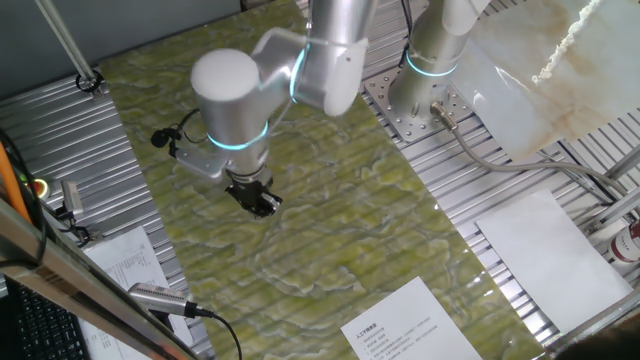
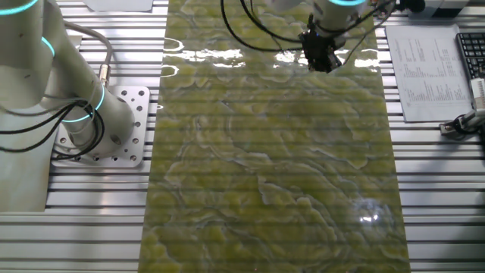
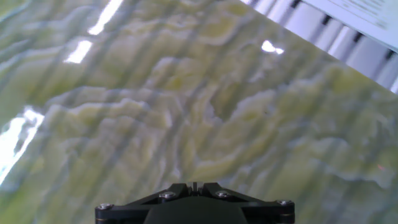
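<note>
My gripper (image 1: 267, 208) hangs over the left part of a green marbled board (image 1: 330, 240) in exterior view 1. From exterior view 2 the black gripper (image 2: 324, 65) shows near the top edge of the picture, above the same board (image 2: 265, 167). At the bottom of the wrist view the gripper is shut, its black fingers meeting in the middle. Nothing shows between them. Only bare board surface (image 3: 205, 124) with bright reflections lies in front of it.
A printed sheet (image 1: 405, 325) lies on the board's near end. Blank white paper (image 1: 553, 258) rests on the slatted table at right. The arm's base plate (image 1: 385, 105) stands beside the board. Printed papers (image 2: 428, 72) and a keyboard (image 2: 474, 57) lie on the opposite side.
</note>
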